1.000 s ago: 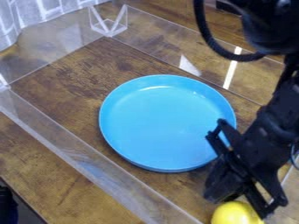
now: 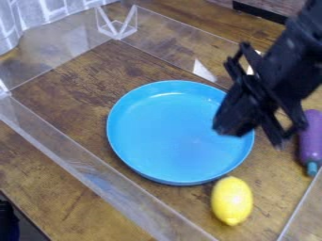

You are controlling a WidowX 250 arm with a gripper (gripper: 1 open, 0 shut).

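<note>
My dark gripper (image 2: 258, 118) hangs raised over the right side of a round blue plate (image 2: 170, 127). It is blurred and shows nothing held; its fingers look shut, though the tips are hard to make out. A yellow lemon-shaped object (image 2: 232, 200) lies on the wooden surface just off the plate's lower right edge. A purple elongated object (image 2: 311, 146) lies at the right edge, partly behind the gripper.
Clear plastic walls (image 2: 101, 188) border the wooden work area (image 2: 70, 85). The wood left of the plate is clear. White cloth (image 2: 19, 19) shows at the top left.
My gripper has risen from low by the yellow object to higher above the plate's right side. The yellow object now lies farther left and up, and the purple object has come into view.
</note>
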